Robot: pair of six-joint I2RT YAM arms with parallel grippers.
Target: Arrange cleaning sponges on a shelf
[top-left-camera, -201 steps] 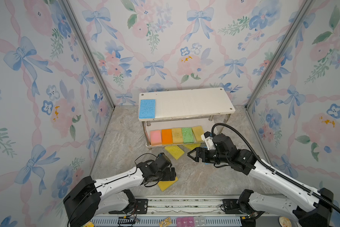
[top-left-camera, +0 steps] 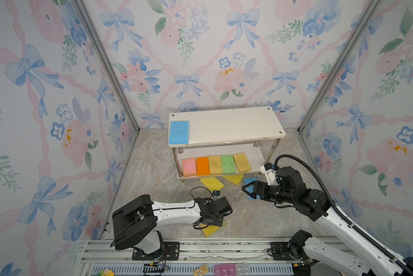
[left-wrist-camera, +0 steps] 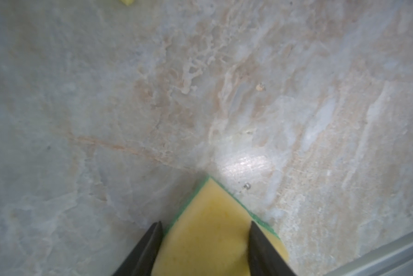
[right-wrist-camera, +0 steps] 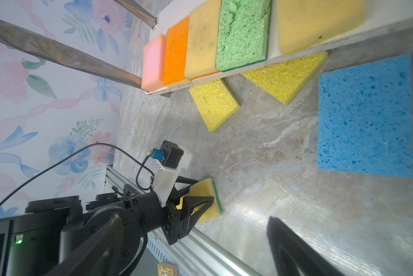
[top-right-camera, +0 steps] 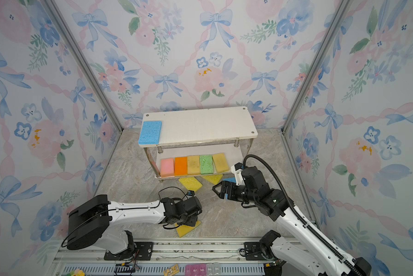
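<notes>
A white two-tier shelf (top-left-camera: 227, 119) has a blue sponge (top-left-camera: 179, 132) on top and a row of pink, orange, yellow and green sponges (top-left-camera: 228, 163) below. At the front, my left gripper is around a yellow green-backed sponge (left-wrist-camera: 206, 216), fingers on either side; I cannot tell whether it grips. My right gripper (top-left-camera: 253, 188) is open, above the floor near a blue sponge (right-wrist-camera: 365, 115).
Two yellow sponges (right-wrist-camera: 214, 104) (right-wrist-camera: 284, 78) lie along the shelf's front. A metal rail (top-left-camera: 243, 239) borders the front; patterned walls enclose the sides and back. Floor between the arms is clear.
My left arm has moved right, along with a shift in the yellow sponge under its gripper. My right arm has moved right.
</notes>
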